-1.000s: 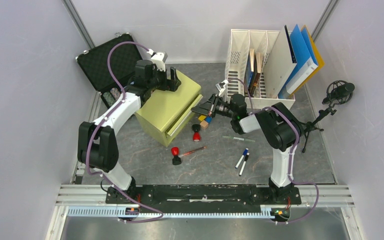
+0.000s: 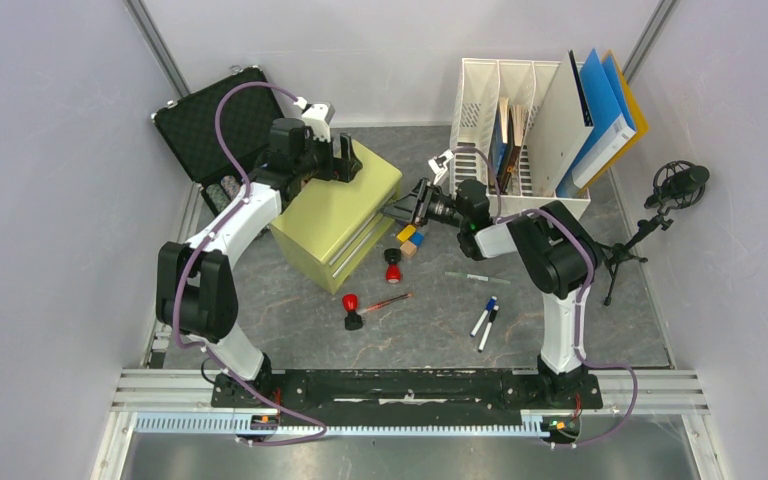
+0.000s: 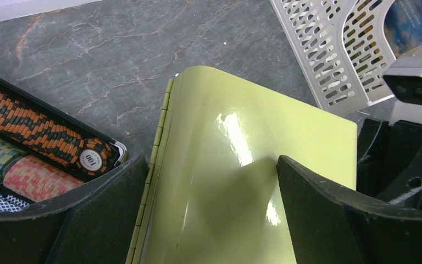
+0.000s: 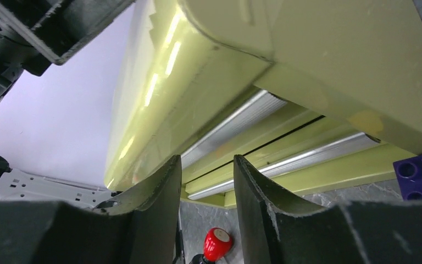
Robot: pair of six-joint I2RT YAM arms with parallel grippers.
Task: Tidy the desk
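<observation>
A glossy pale-green drawer cabinet [image 2: 315,225] stands left of centre, its two silver-handled drawer fronts [image 4: 307,157] facing right. My left gripper [image 2: 345,160] is over the cabinet's top [image 3: 225,220], its fingers apart across the top surface in the left wrist view. My right gripper [image 2: 392,210] is at the cabinet's front, open, fingertips by the drawer handles. Below and beside it lie coloured blocks [image 2: 408,248], a purple block [image 4: 420,176], red-and-black stamps [image 2: 393,265] [image 2: 351,310], a pen [image 2: 390,301] and markers [image 2: 482,318].
An open black case with poker chips [image 3: 44,126] sits behind the cabinet at left. A white file rack [image 2: 475,90] with books and folders stands back right. A microphone on a stand [image 2: 680,185] is at far right. The front desk area is mostly clear.
My right gripper has shifted slightly left and up against the cabinet front, its arm tilting a little. The upper drawer front appears to sit slightly differently. The left arm looks unchanged.
</observation>
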